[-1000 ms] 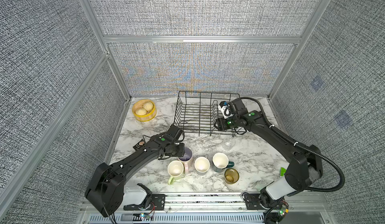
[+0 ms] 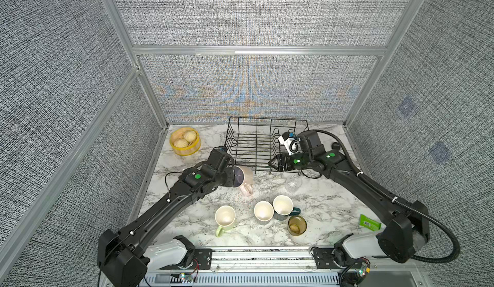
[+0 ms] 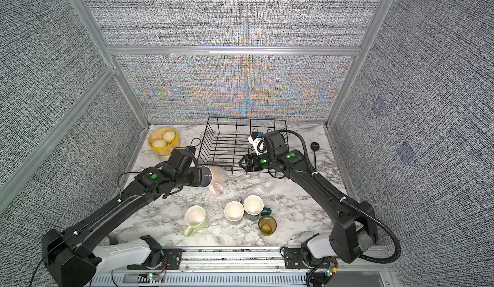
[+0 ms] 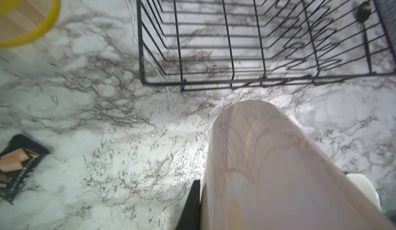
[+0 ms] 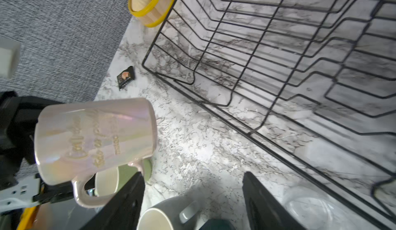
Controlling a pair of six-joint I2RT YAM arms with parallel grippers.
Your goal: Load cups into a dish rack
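A pink mug [image 2: 243, 179] with lilac inside hangs tilted on its side from my left gripper [image 2: 230, 176], shut on its wall, just in front of the black wire dish rack [image 3: 221, 143]. My right gripper is open and empty over the rack's front right. On the table stand a green-handled mug [image 2: 225, 216], a white-lined grey cup [image 2: 263, 211], a teal mug [image 2: 283, 204], an amber glass [image 2: 297, 225] and a clear glass [image 2: 293, 184].
A steamer with buns [image 2: 184, 140] sits back left. A dark packet [image 4: 20, 164] lies at left, a green packet [image 2: 369, 222] at front right, and a black ladle [image 3: 314, 148] right of the rack.
My left gripper has lifted the pink mug up and back toward the rack, tilting it. My right gripper has moved slightly left. The grey cup sits slightly further right.
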